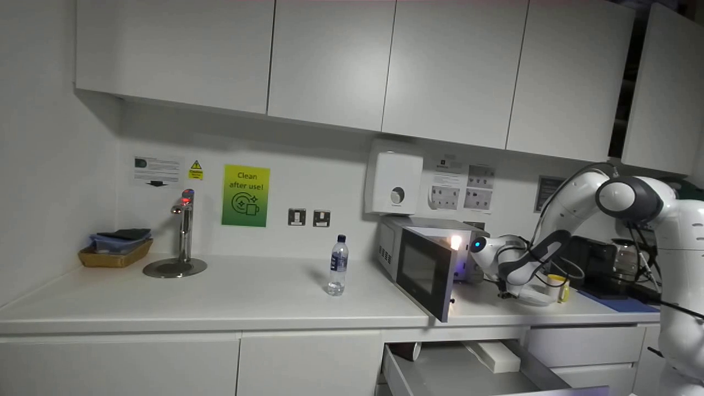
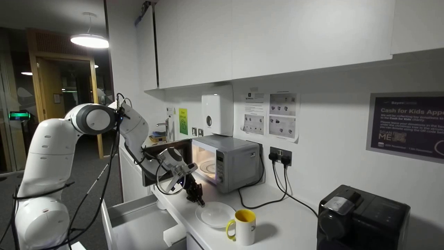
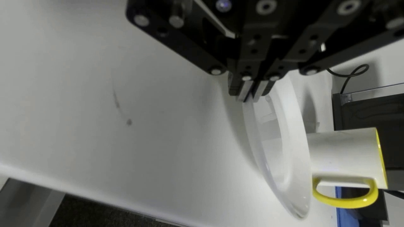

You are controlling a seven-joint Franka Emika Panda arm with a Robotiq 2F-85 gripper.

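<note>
A clear-rimmed white plate [image 2: 216, 215] is beside the yellow-and-white mug [image 2: 244, 228], in front of the microwave. My gripper is shut at the plate's edge, with the thin rim [image 3: 248, 113] running in between its fingertips. In the wrist view the plate looks tilted, and a shadow falls on the counter along its left side; whether its far edge touches the counter I cannot tell. The microwave [image 2: 241, 160] has its door [image 1: 425, 271] swung open and its inside lit, with a turntable [image 2: 207, 167] showing.
Below the counter, a drawer [image 1: 449, 369] is pulled out, holding a dark cup [image 1: 410, 351] and a white box [image 1: 499, 357]. A water bottle [image 1: 337, 265] stands left of the microwave door. A black coffee machine [image 2: 366, 221] is at the right. Open counter lies around the bottle.
</note>
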